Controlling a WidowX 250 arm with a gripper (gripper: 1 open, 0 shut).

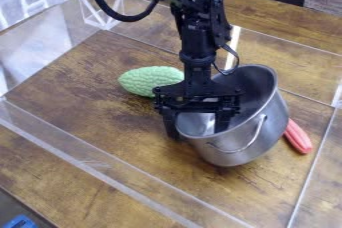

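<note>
The black gripper (198,112) reaches down from the top of the view onto the near rim of a steel pot (249,144), which tilts on the wooden surface at the centre right. The gripper body covers part of the pot's mouth, and its fingertips are too dark and hidden to show whether they are open or shut.
A green corn-like object (142,79) lies just left of the gripper. A red elongated item (297,136) lies right of the pot. The wooden surface (80,132) is clear at the left. A blue object (19,222) sits at the bottom-left corner.
</note>
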